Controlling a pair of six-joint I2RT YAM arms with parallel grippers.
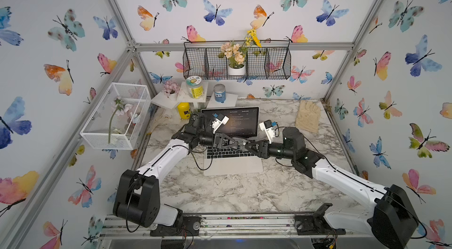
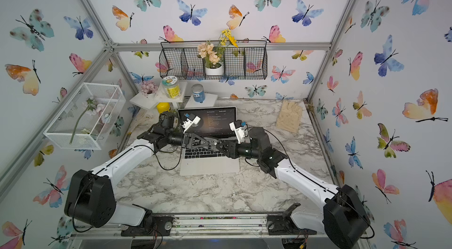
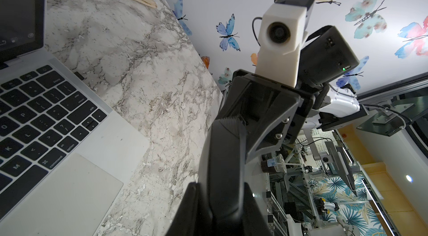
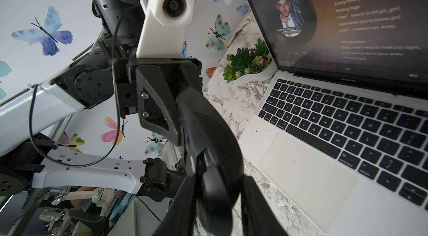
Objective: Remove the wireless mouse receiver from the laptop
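The silver laptop point(image 4: 307, 173) stands open on the marble table, its keyboard partly covered by my grippers in the top views. In the left wrist view a small black piece point(image 3: 79, 75) shows at its right edge; whether that is a wireless mouse receiver I cannot tell. Above the keyboard, my left gripper point(image 1: 236, 142) and right gripper point(image 1: 250, 147) meet tip to tip. Between them shows a dark, rounded, ribbed body point(image 4: 218, 133), possibly a mouse. The left is shut on it. The right gripper's fingers lie blurred around its near end, their grip unclear.
A succulent in a white dish point(image 4: 254, 64) sits beside the laptop's left side. Folded beige gloves point(image 1: 308, 116) lie at the back right. Low white stands point(image 1: 221, 103) with jars fill the back left. The table's front and right are clear.
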